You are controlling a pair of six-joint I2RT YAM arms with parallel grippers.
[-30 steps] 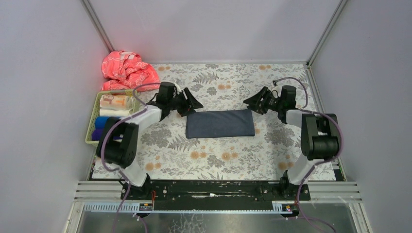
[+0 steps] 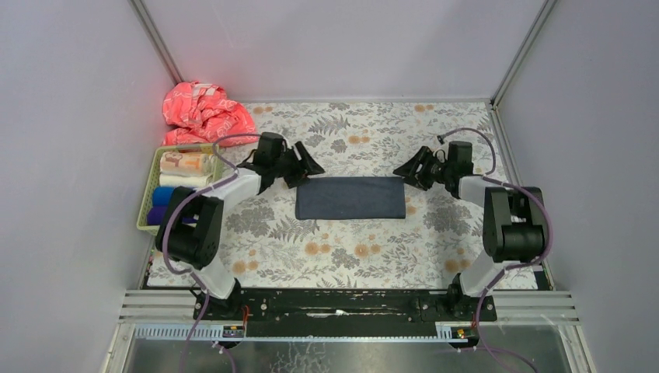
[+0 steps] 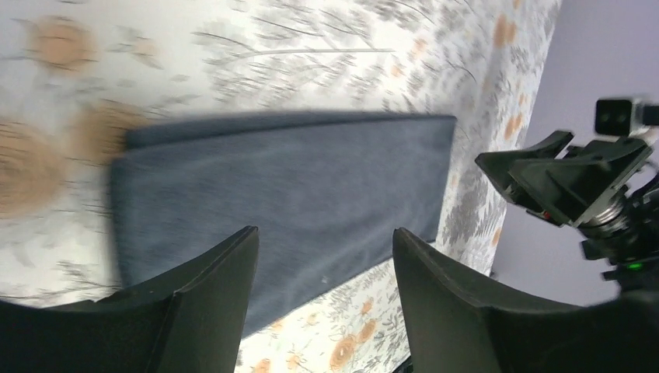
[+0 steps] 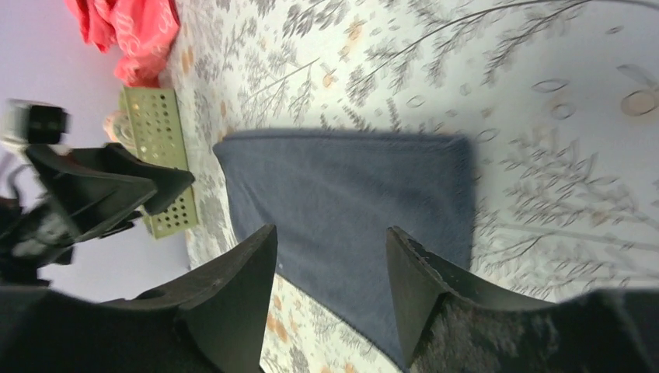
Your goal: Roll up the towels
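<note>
A dark blue-grey towel (image 2: 350,199) lies folded into a flat rectangle on the table, its long edges running left to right. My left gripper (image 2: 309,172) is over its far left corner; in the left wrist view the fingers (image 3: 221,287) stand apart with no cloth between their tips. At the far right corner is my right gripper (image 2: 406,172), its fingers (image 4: 252,280) spread and empty, the towel (image 4: 350,194) showing below. Both grippers appear raised a little off the cloth. Several rolled towels, blue (image 2: 168,197) among them, sit in the green basket (image 2: 148,186) at the left.
A crumpled coral-red cloth (image 2: 206,116) is heaped behind the basket in the back left corner. Patterned tablecloth (image 2: 350,260) is bare in front of the towel and behind it. Walls close in the left, right and back sides.
The towel's far edge and right end lie slightly straighter than one second ago.
</note>
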